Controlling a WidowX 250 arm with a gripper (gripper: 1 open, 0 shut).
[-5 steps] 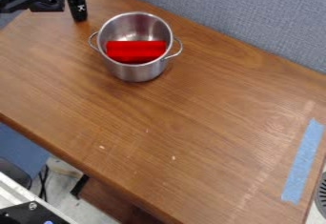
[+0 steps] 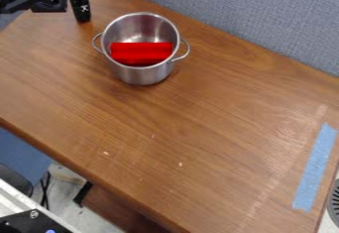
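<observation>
A steel pot [image 2: 146, 29] with two wire handles stands on the wooden table [image 2: 199, 148], upper left of centre. A red object [image 2: 141, 53] lies inside it. At the top left edge, left of the pot and apart from it, is my dark gripper [image 2: 78, 7], partly cut off by the frame; whether it is open or shut cannot be made out.
A blue tape strip [image 2: 314, 168] lies along the table's right side, with part of a dark grey round object [image 2: 332, 207] at the edge. A grey padded wall runs behind the table. The middle and right of the tabletop are clear.
</observation>
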